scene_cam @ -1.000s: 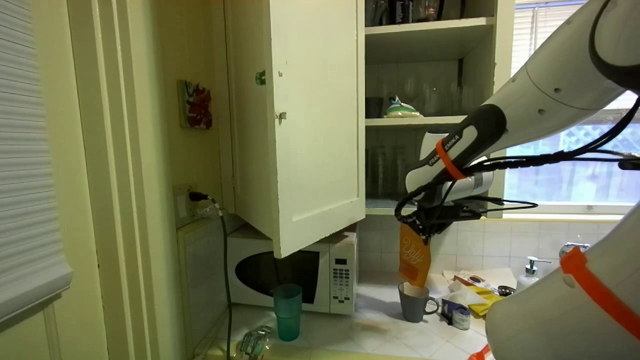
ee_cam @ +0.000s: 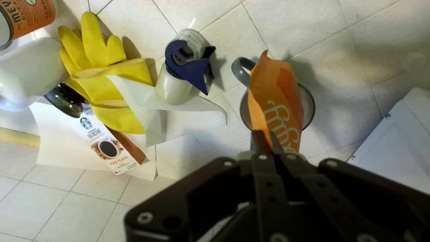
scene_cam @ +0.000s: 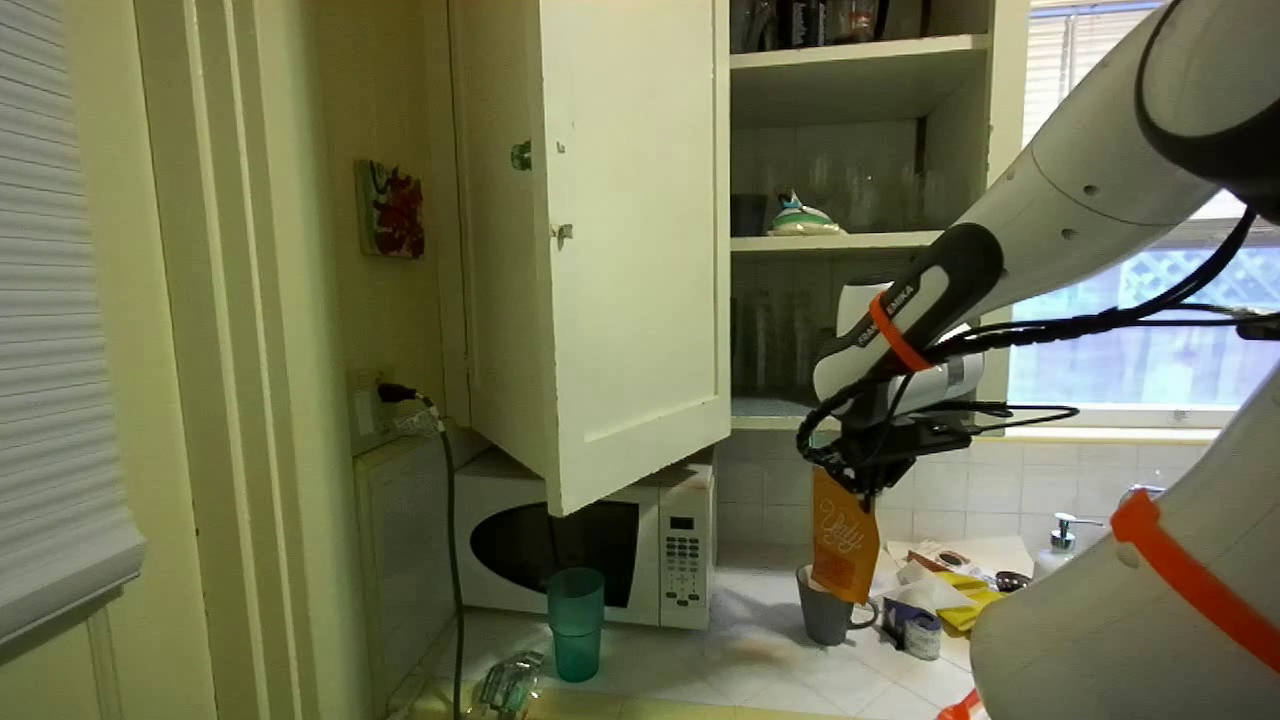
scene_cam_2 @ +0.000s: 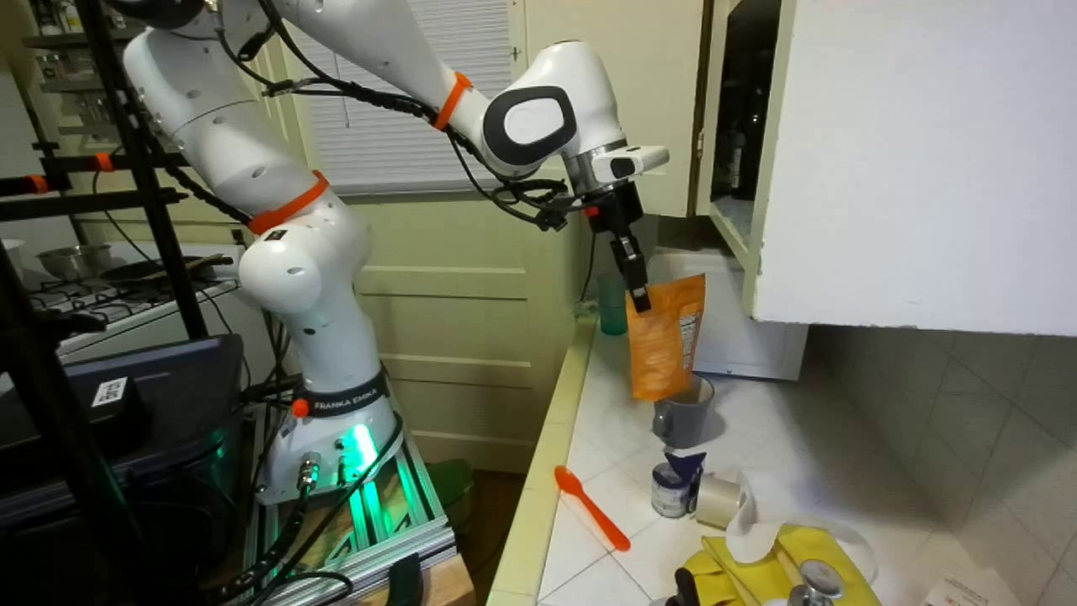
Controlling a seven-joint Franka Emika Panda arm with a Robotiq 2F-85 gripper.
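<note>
An orange pouch with pale lettering (scene_cam: 845,540) hangs upright from my gripper (scene_cam_2: 639,300), which is shut on its thin top edge. In the wrist view the pouch (ee_cam: 278,96) runs from between the fingertips out over the grey mug (ee_cam: 309,105). Below the pouch, the mug (scene_cam_2: 682,416) stands upright on the white tiled counter. Exterior view 1 shows the pouch's lower end overlapping the rim of the mug (scene_cam: 825,618); whether it is inside or in front is hard to tell there. The mug's inside is mostly hidden by the pouch.
A blue-and-white small container (scene_cam_2: 671,490), yellow gloves (scene_cam_2: 798,557) and an orange spoon (scene_cam_2: 592,508) lie nearby on the counter. A teal cup (scene_cam: 577,624) stands before the microwave (scene_cam: 684,552). The open cabinet door (scene_cam: 636,240) hangs above the microwave.
My gripper has come down and slightly right in exterior view 1, carrying the pouch lower over the mug. The mug has stayed in place.
</note>
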